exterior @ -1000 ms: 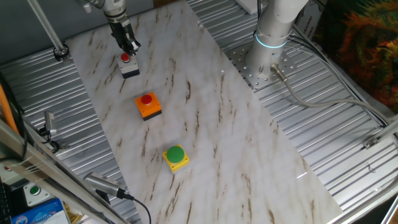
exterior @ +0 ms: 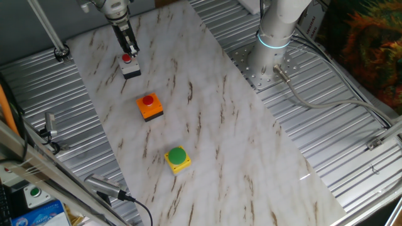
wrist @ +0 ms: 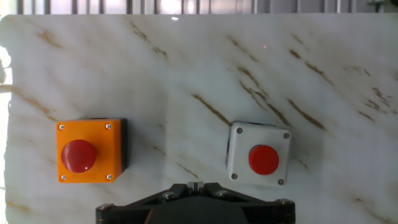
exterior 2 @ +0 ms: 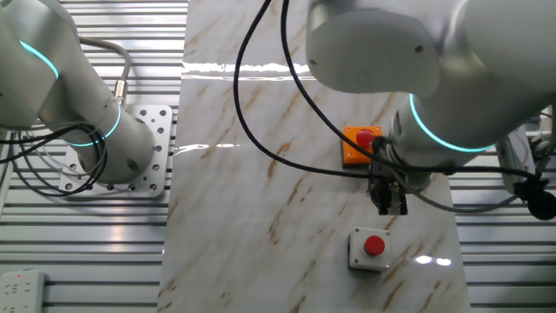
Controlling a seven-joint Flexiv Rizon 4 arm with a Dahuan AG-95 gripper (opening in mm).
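A light grey box with a red button lies right of centre in the wrist view. To its left sits an orange box with a red button. My gripper is shut at the bottom middle of that view, its fingertips together and nothing visible between them. From exterior view 2, the gripper hangs over the table between the orange box and the grey box. A yellow box with a green button stands farther along the table in exterior view 1.
The marble-patterned table is bare apart from the button boxes. Black cables loop beside the arm. The arm's base stands by the table's side, and a metal frame rises at the left.
The fingers looked more spread a second ago and now sit close together. The wrist has shifted slightly; the button boxes have stayed put.
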